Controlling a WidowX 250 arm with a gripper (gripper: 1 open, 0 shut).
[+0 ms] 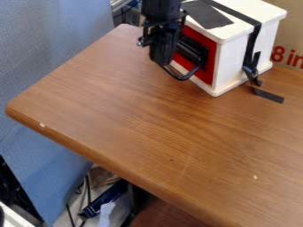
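A white box (236,31) with a red front panel (207,58) stands at the back right of the wooden table, bound with black straps. The black gripper (162,49) hangs at the left side of the red front, beside a black bar-shaped handle on it. Whether its fingers are open or shut, or on the handle, is too small and dark to tell.
The wooden table (142,133) is bare across its front and left. A blue padded panel (48,71) borders the table's left edge, and a cardboard box (288,49) stands behind at the right.
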